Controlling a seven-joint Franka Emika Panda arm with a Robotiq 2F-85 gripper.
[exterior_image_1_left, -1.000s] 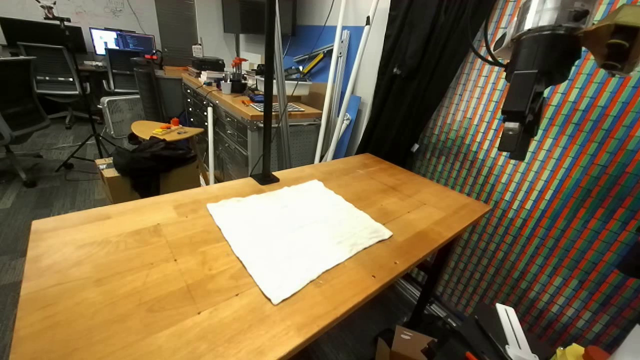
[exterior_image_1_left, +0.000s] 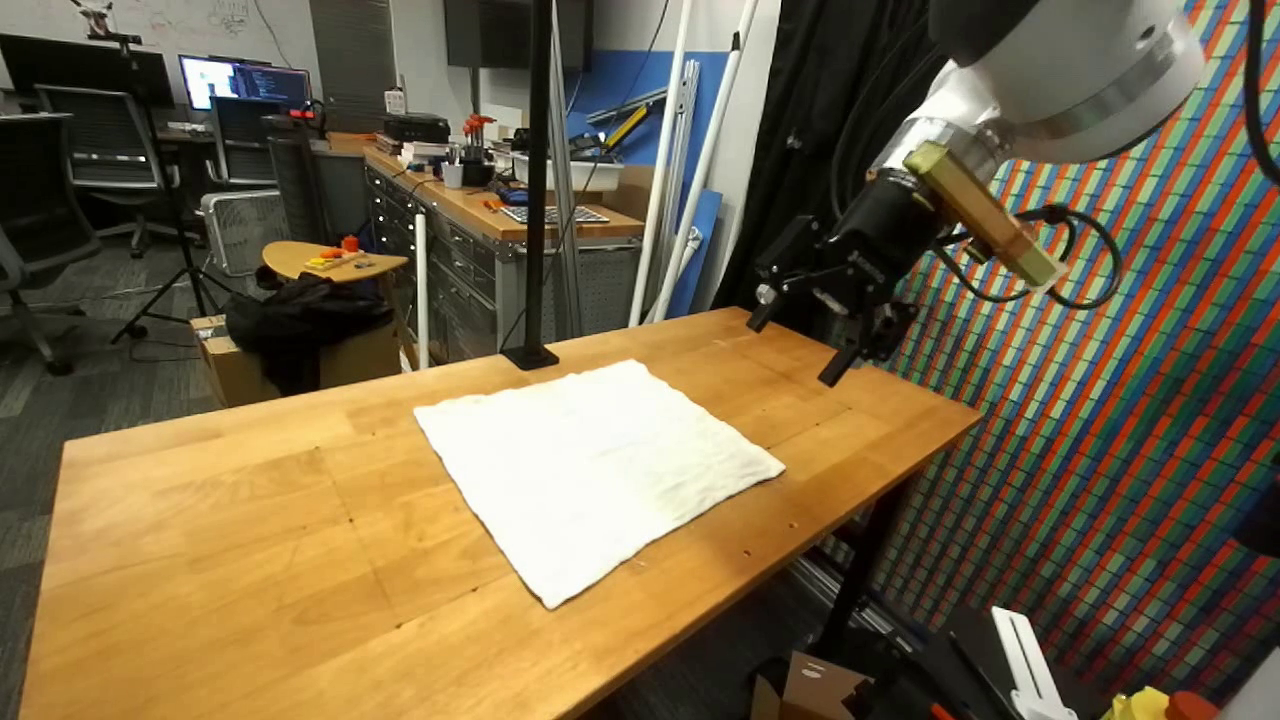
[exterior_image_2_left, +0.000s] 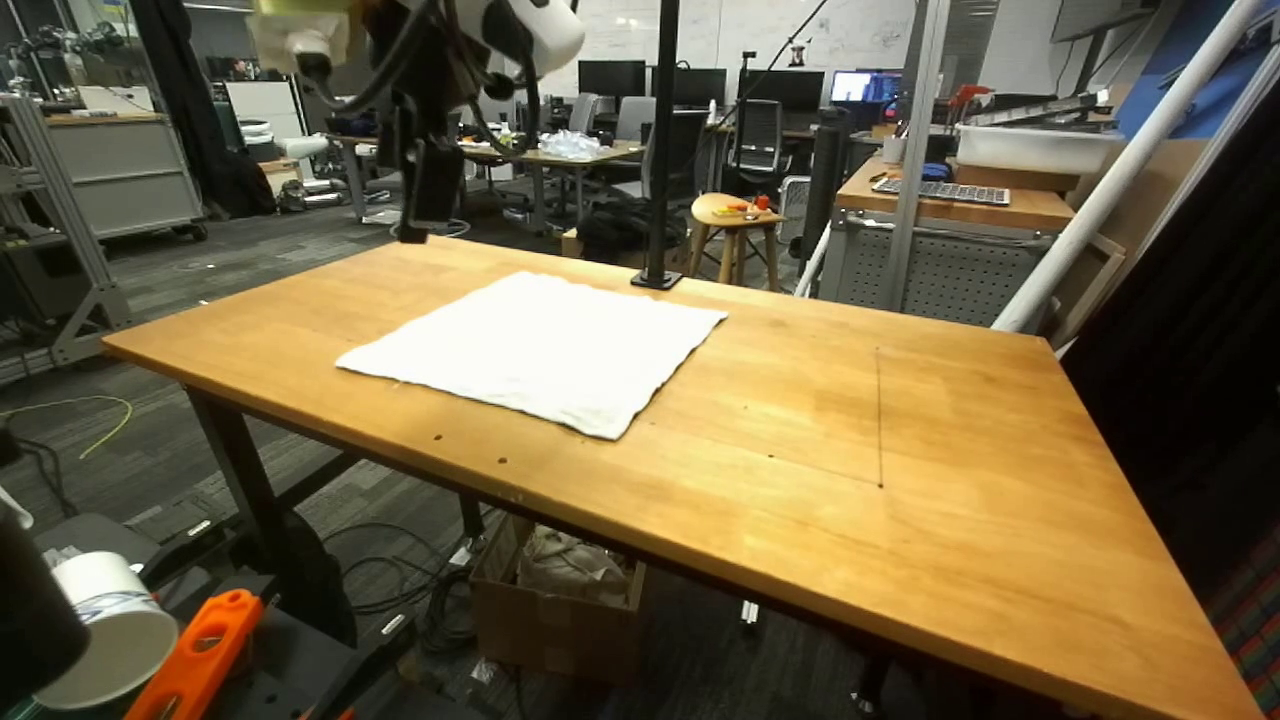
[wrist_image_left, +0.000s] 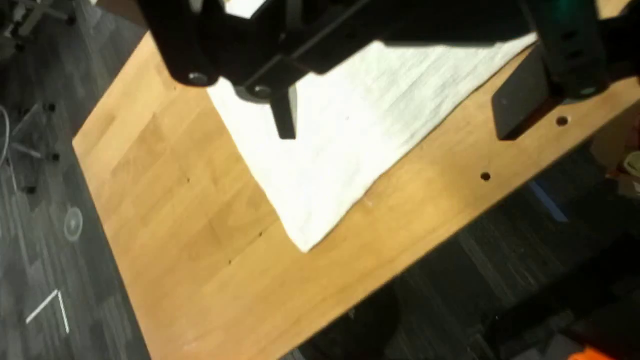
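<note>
A white cloth (exterior_image_1_left: 588, 468) lies spread flat on the wooden table, its edges slightly wavy and one corner pointing toward the table's front edge. In exterior view 2 the same cloth (exterior_image_2_left: 546, 348) covers the table's middle-left part. My gripper (exterior_image_1_left: 795, 349) hangs in the air above the table's right end, to the right of the cloth and apart from it. It is open, with a wide gap between its fingers. The wrist view has one finger in front of the white cloth and the other in front of bare wood.
The wooden table (exterior_image_1_left: 228, 540) is otherwise bare, with free room on both sides of the cloth. A black post (exterior_image_1_left: 540, 180) rises at the table's back edge, behind the cloth. A patterned curtain (exterior_image_1_left: 1116, 396) hangs beyond the table's right end.
The gripper has moved left and somewhat lower in exterior view 1, from in front of the patterned curtain to over the table's right end, and has turned. The cloth has not moved.
</note>
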